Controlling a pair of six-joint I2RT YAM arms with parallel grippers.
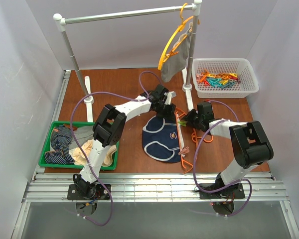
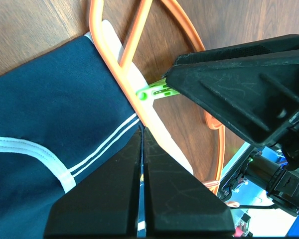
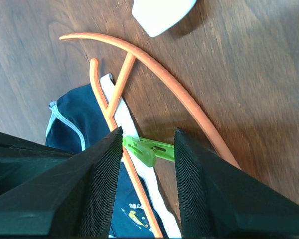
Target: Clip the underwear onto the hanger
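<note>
Navy underwear (image 1: 159,139) lies flat on the table, its white waistband under the orange hanger's bar (image 2: 120,74). A green clip (image 2: 149,91) straddles that bar and waistband. My left gripper is shut over the underwear beside the bar, nothing showing between its fingertips. My right gripper is part open around the green clip; whether it grips it is unclear. A pink clip (image 1: 183,151) is on the hanger nearer the front.
A green bin (image 1: 112,166) of clothes stands left, a white basket (image 1: 244,87) of clips at back right. A rack (image 1: 127,15) carries a yellow hanger with grey cloth.
</note>
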